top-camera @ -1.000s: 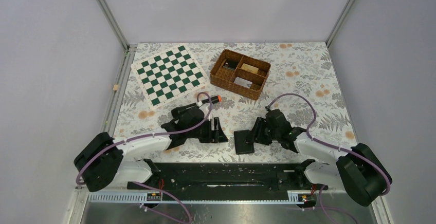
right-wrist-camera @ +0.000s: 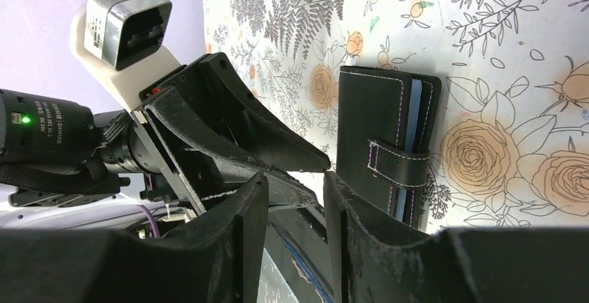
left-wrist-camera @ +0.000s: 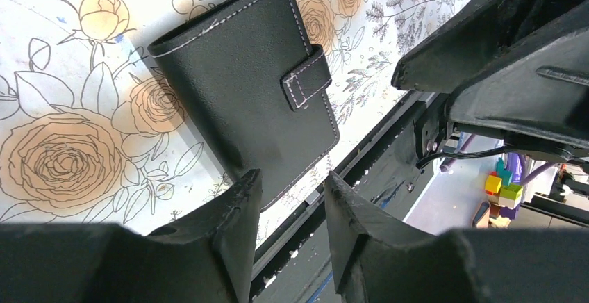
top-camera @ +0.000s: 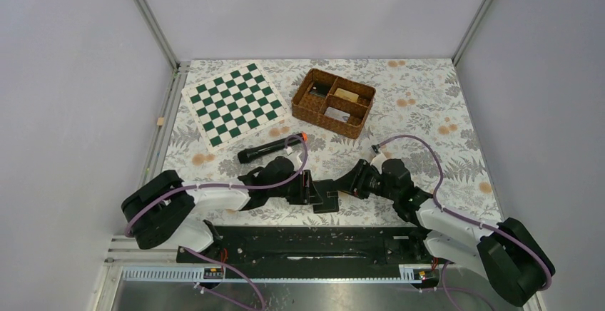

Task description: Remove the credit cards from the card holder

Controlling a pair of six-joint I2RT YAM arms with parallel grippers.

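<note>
The closed black card holder [top-camera: 327, 205] lies on the table between my two grippers, its strap tab and pale stitching clear in the left wrist view. A blue strip [right-wrist-camera: 410, 126] shows between its covers in the right wrist view; no card can be made out. My left gripper is part open at the holder's near end, one finger overlapping its edge in view; contact cannot be told. With its fingers apart and nothing between them, my right gripper is at the holder's right side.
Behind stands a wicker basket [top-camera: 326, 120] with several compartments holding small items. A black microphone [top-camera: 271, 148] lies behind the left arm, near a green-and-white checkerboard [top-camera: 235, 104]. The table's right side is clear; its front edge is close to the holder.
The card holder has shifted left across the table. My left gripper has moved right to reach it, and my right gripper has moved a little left.
</note>
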